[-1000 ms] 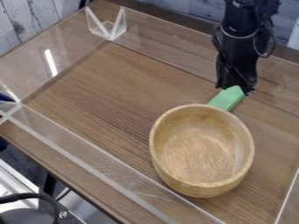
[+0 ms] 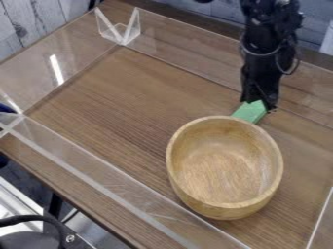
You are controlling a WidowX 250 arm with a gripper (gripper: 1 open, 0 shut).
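Observation:
The black robot arm reaches down from the top right, its gripper (image 2: 255,100) low over a green object (image 2: 248,113) on the wooden table (image 2: 117,107). The gripper looks shut; whether it touches the green object I cannot tell. A large round wooden bowl (image 2: 221,169) stands just in front of the green object.
Clear plastic edging runs along the table's sides, with a clear bracket (image 2: 120,27) at the back left. A black cable or fixture (image 2: 33,233) is at the bottom left corner. The left and middle of the table are free.
The gripper has shifted slightly down and left over the green object. The bowl and green object look almost unmoved.

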